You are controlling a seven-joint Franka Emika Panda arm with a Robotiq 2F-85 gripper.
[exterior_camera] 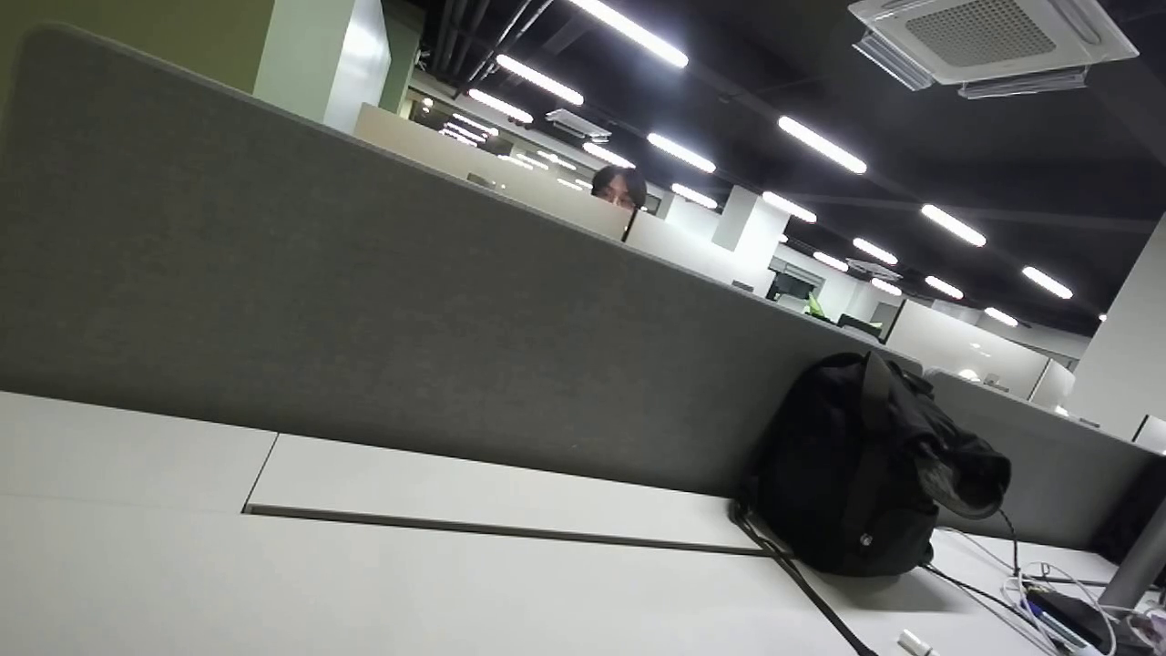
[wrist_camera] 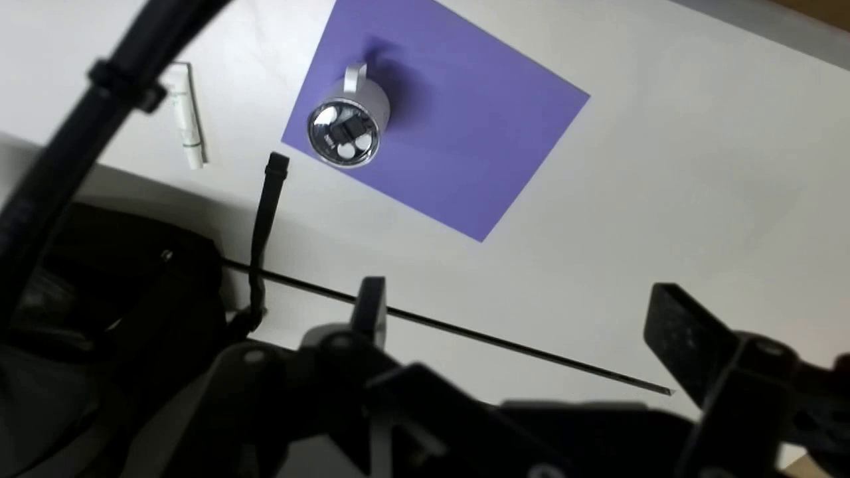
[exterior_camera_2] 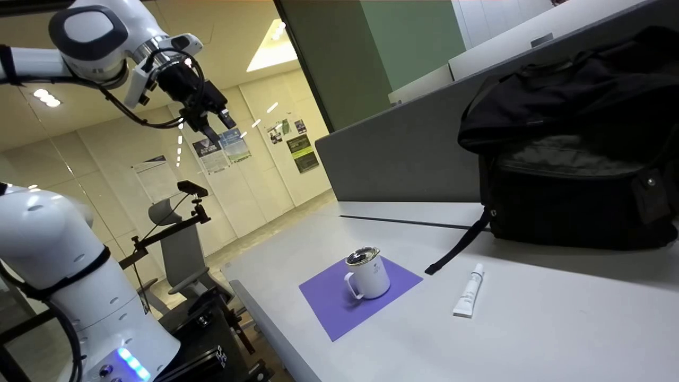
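Note:
A white mug [exterior_camera_2: 370, 277] with a shiny lid stands upright on a purple sheet [exterior_camera_2: 340, 315] near the desk's edge. From above, the wrist view shows the mug [wrist_camera: 368, 97] close to one edge of the sheet [wrist_camera: 478, 143], its handle pointing toward the top of the picture. A white tube [exterior_camera_2: 469, 292] lies on the bare desk beside the sheet; part of this tube [wrist_camera: 186, 119] also shows at the wrist view's left. My gripper [exterior_camera_2: 219, 129] hangs high above the desk, well apart from everything on it. The gripper is open, its fingers wide apart and empty.
A large black backpack [exterior_camera_2: 573, 184] leans by the grey partition [exterior_camera_2: 407, 159], with a loose strap [exterior_camera_2: 458, 249] stretching toward the sheet. Cables [exterior_camera: 1049, 596] clutter the desk's far right in exterior view 1. Bare desk [wrist_camera: 677, 199] lies to one side of the sheet.

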